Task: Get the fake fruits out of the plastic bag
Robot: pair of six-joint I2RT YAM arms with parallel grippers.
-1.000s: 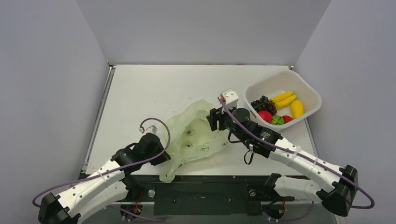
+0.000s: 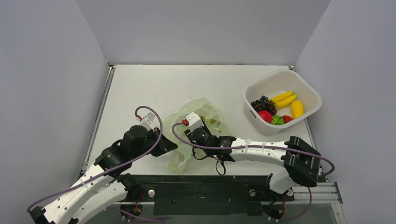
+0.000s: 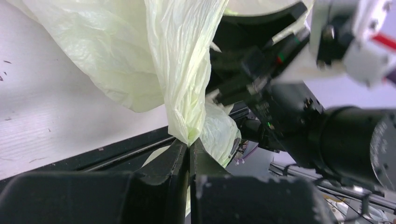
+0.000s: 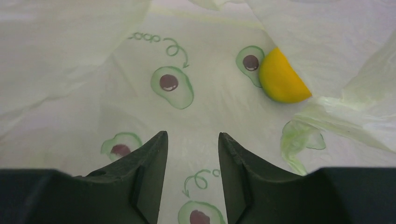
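The pale green plastic bag (image 2: pixel 175 158) lies crumpled at the table's front middle. My left gripper is shut on a twisted strand of it (image 3: pixel 180 84). My right gripper is over the bag's opening, fingertips apart with nothing visible between them. In the right wrist view a yellow fake fruit (image 4: pixel 282 79) sits inside the bag, partly under a fold, beside printed green patterns. From above, the right arm hides much of the bag.
A white basket (image 2: pixel 254 86) at the right holds bananas, grapes and other fake fruits. The table's back and left (image 2: pixel 140 88) are clear. The front rail runs just below the bag.
My right gripper has swung left and down from beside the basket to over the bag. My left gripper has moved well up and a little to the right, with the bag shifting along.
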